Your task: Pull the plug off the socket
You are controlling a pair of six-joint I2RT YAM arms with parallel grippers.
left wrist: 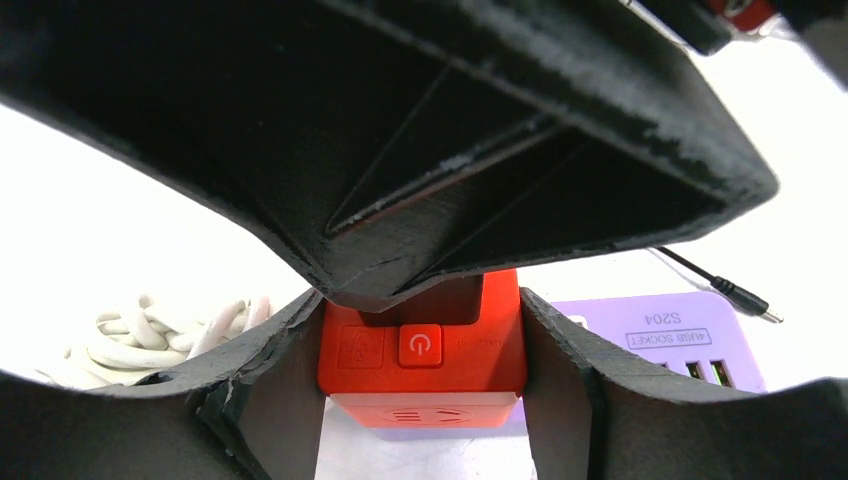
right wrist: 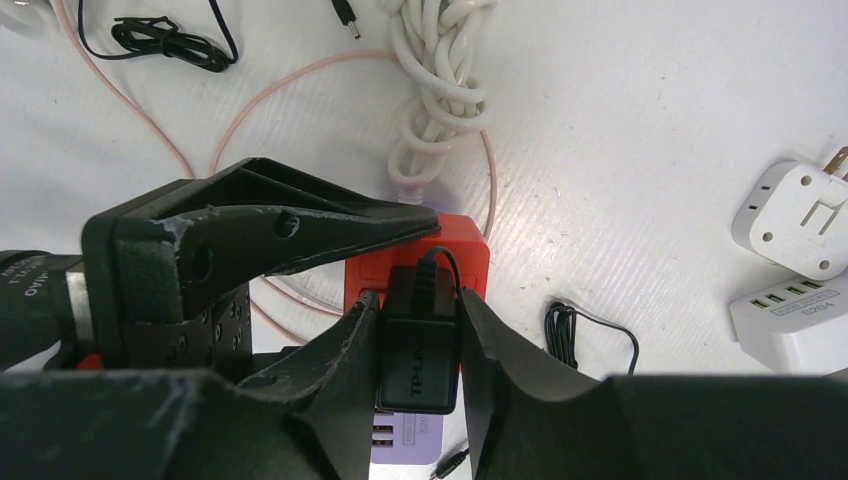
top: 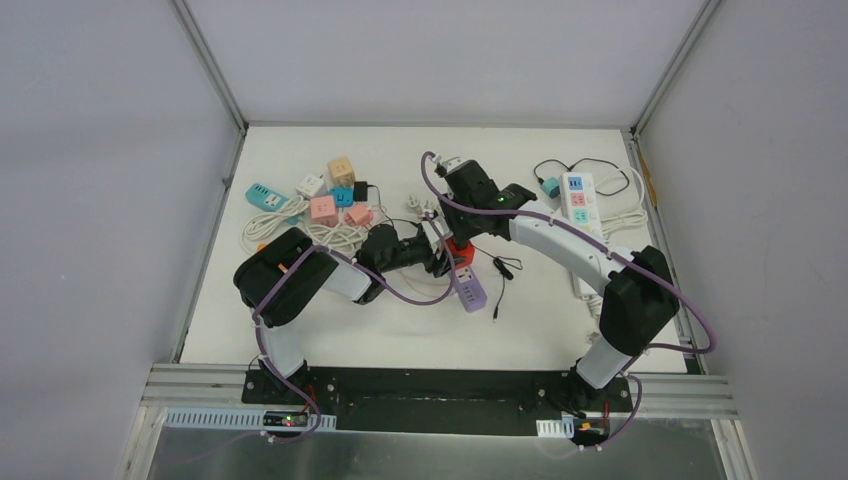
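A black TP-LINK plug (right wrist: pixel 418 362) sits over a red socket (right wrist: pixel 463 255), with my right gripper shut on it. Whether its prongs are still in the socket cannot be seen. In the left wrist view my left gripper is shut on the same red socket (left wrist: pixel 470 350), a finger on either side. My right gripper's dark fingers (left wrist: pixel 400 140) cover most of the plug there. From above, both grippers meet at the red socket (top: pixel 463 257), and the plug is mostly hidden by the right arm.
A purple power strip (top: pixel 471 290) extends from the red socket, and its coiled white cord (right wrist: pixel 440 90) lies nearby. A thin black cable (top: pixel 504 268) lies to the right. Socket cubes and a teal strip (top: pixel 266 197) crowd the left; a white strip (top: pixel 578 215) stands right. The front table is clear.
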